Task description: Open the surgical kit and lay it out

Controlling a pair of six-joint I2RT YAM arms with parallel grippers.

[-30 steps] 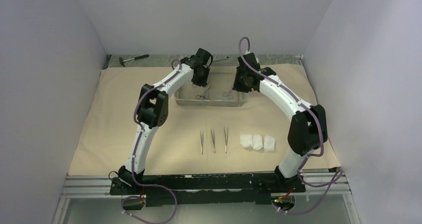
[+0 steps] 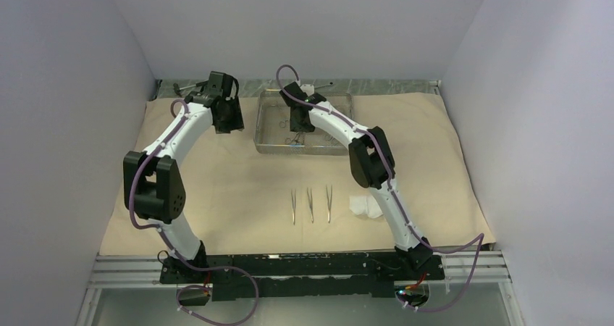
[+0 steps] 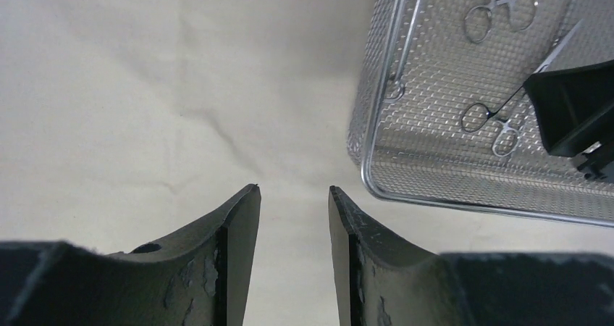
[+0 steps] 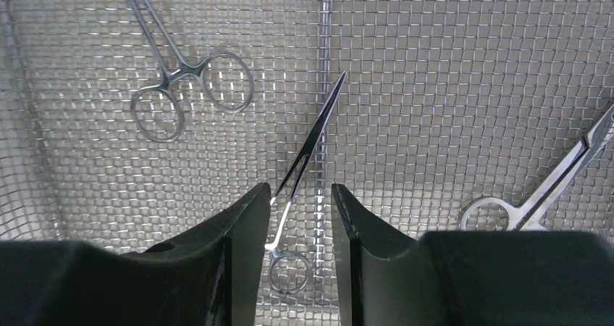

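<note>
The wire mesh tray [image 2: 279,148] holds several scissor-like steel instruments. My right gripper is low inside it, part open, directly above a slim long-tipped instrument [image 4: 318,130]. A ringed clamp [image 4: 174,72] lies upper left in the right wrist view, scissors [image 4: 565,174] to the right. My left gripper stands open outside the tray's left end, over bare cloth. In the top view, three tweezers [image 2: 310,204] lie in a row on the near cloth.
White gauze pads [image 2: 366,206] lie near right, partly under the right arm. The cloth is clear at the left and far right. Tools lie on the strip behind the tray.
My left gripper has moved from over the tray out to the left. My right gripper has moved leftward from the tray's right end into its middle.
</note>
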